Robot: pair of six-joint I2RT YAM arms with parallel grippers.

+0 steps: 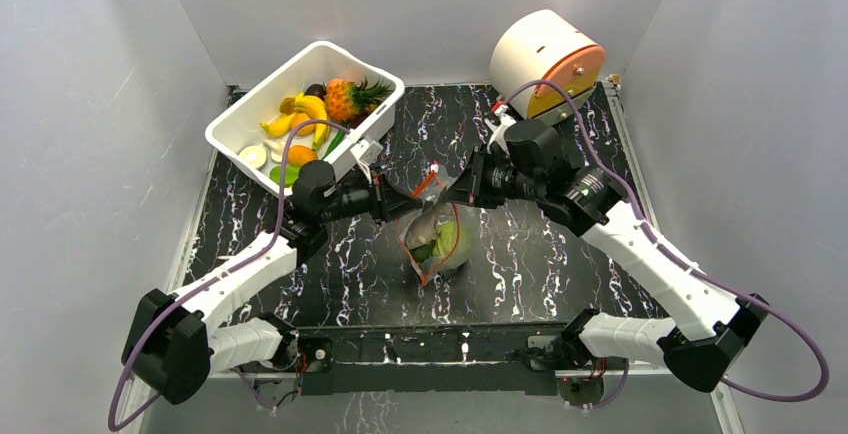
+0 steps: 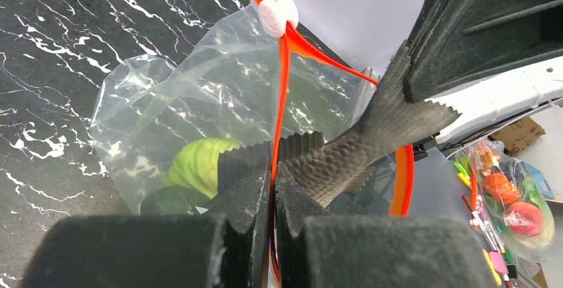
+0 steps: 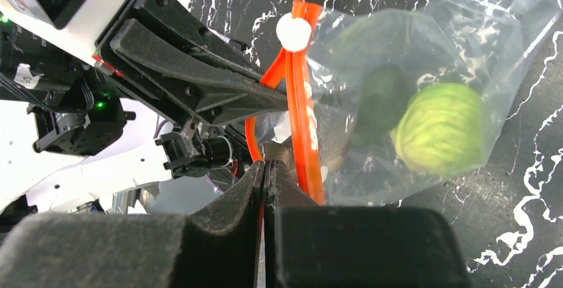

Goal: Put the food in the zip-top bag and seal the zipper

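The clear zip bag (image 1: 447, 254) stands at mid-table with its orange zipper (image 2: 281, 82) and white slider (image 3: 293, 32) upward. A green round vegetable (image 3: 438, 126) and a darker green item show through the plastic, and a brownish fish reaches down through the mouth, its tail at my right gripper's fingertips. My left gripper (image 1: 410, 206) is shut at the bag's left side, with the thin orange zipper edge between its fingertips in the left wrist view. My right gripper (image 1: 452, 197) is shut at the mouth's right; whether it holds the bag edge is unclear.
A white bin (image 1: 230, 139) of fruit and vegetables sits at back left. A cream drum-shaped container (image 1: 530, 54) with an orange face stands at back right. Table surface is bare either side of the bag and in front.
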